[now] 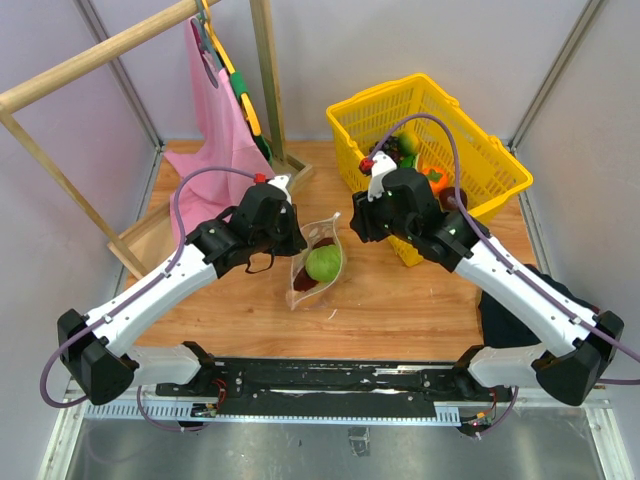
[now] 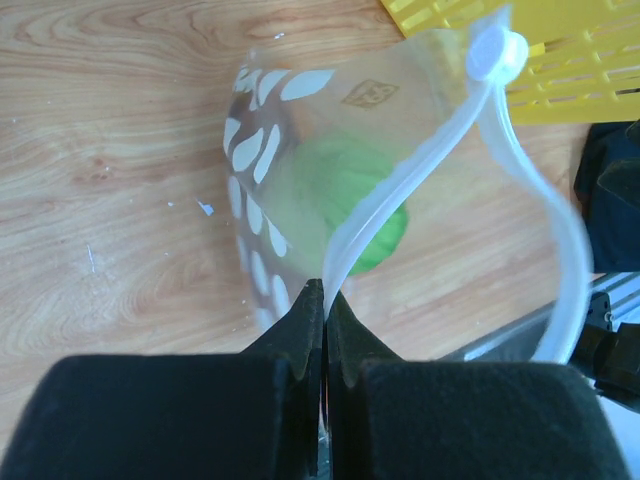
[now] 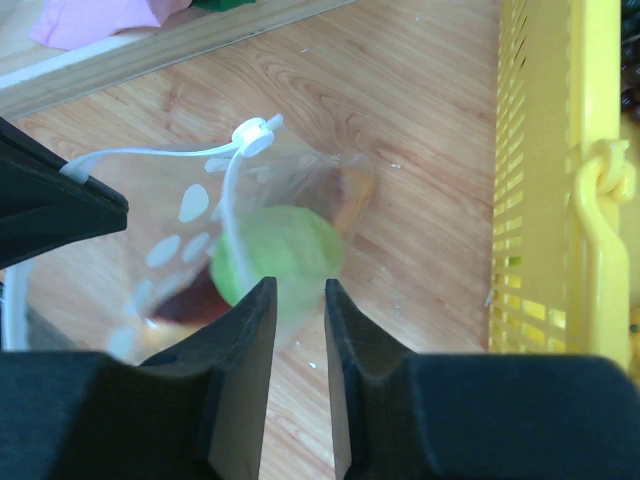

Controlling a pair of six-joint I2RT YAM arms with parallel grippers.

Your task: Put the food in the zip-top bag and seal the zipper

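Note:
The clear zip bag hangs from my left gripper, which is shut on its rim; in the left wrist view the white zipper edge runs into the closed fingertips. Inside the bag lie a round green food item and a dark reddish one. The bag's mouth gapes, with the white slider at one corner of the zipper. To the bag's right, my right gripper is part open. Nothing sits between its fingers, and the bag is apart from it.
A yellow basket with more food stands behind my right arm. At the back left, a pink cloth hangs on a wooden frame. A dark cloth lies at the right; the table front is clear.

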